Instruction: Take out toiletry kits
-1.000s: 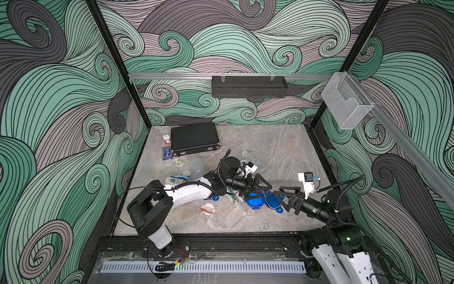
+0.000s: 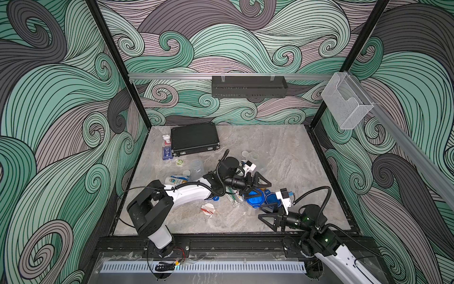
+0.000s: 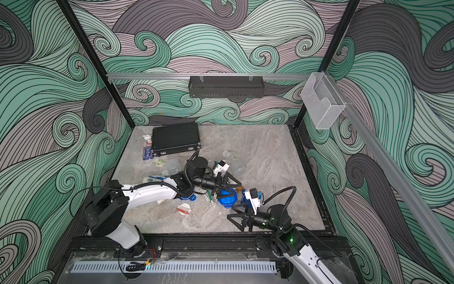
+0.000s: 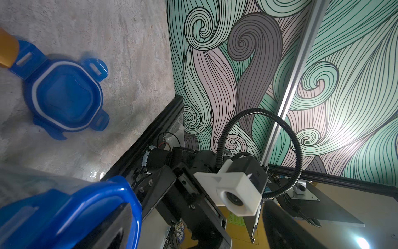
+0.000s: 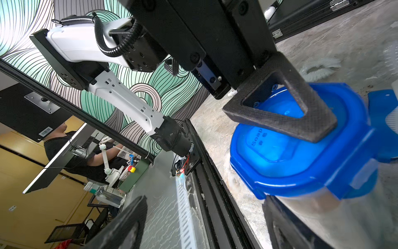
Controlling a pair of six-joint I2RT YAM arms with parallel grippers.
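Observation:
A container with a blue lid marked "Soap" (image 5: pixel 269 141) stands below my grippers; a loose blue lid (image 4: pixel 68 93) lies beside it. My left gripper (image 2: pixel 259 186) (image 3: pixel 229 184) is open above the soap container, one black finger over its lid in the right wrist view. My right gripper (image 2: pixel 267 214) (image 3: pixel 240 215) stands open at the front of the container, with no thing visible held between its fingers.
A black case (image 2: pixel 194 138) is at the back left. Small toiletries, including a bottle (image 2: pixel 172 180), lie under and around the left arm. The table's back right (image 2: pixel 288 146) is clear.
My right gripper has moved left and toward the front edge, down beside the soap container. The left arm has barely moved.

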